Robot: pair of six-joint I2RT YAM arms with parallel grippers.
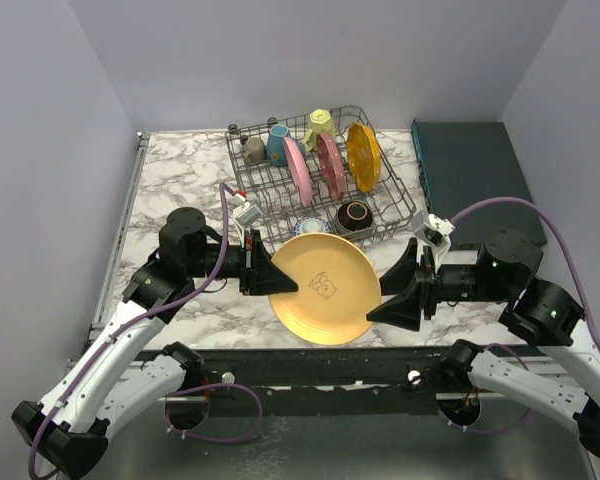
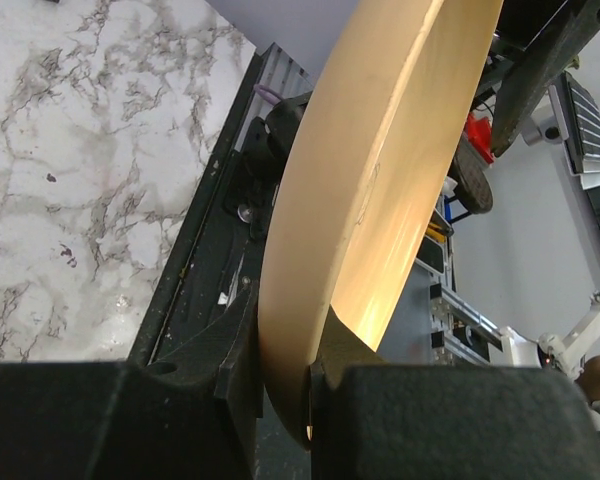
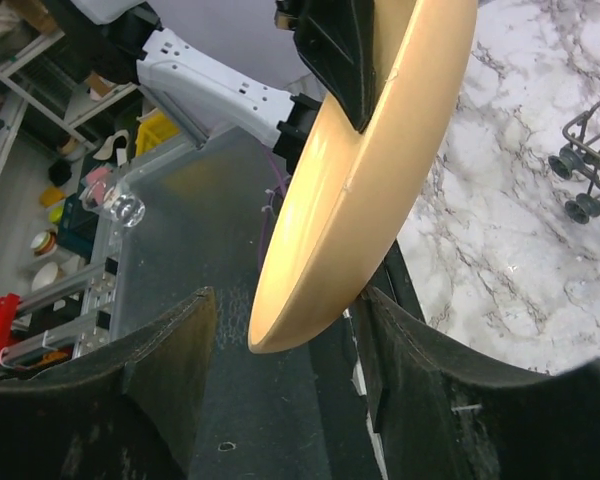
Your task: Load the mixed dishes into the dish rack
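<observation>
A pale yellow plate with a bear drawing (image 1: 325, 288) hangs tilted over the worktop's front, its left rim in my shut left gripper (image 1: 285, 280); the left wrist view shows the fingers on its edge (image 2: 340, 200). My right gripper (image 1: 385, 298) stands part open at the plate's right side; in the right wrist view the rim (image 3: 380, 190) sits between or just above its fingers. Behind, the wire dish rack (image 1: 400, 205) holds two pink plates (image 1: 298, 170), a yellow plate (image 1: 365, 157), several mugs (image 1: 277, 143), a dark bowl (image 1: 354, 215) and a white-blue bowl (image 1: 312, 226).
A dark board (image 1: 470, 175) lies at the back right. The marble worktop (image 1: 170, 165) is bare at the back left. Its front edge runs below the held plate.
</observation>
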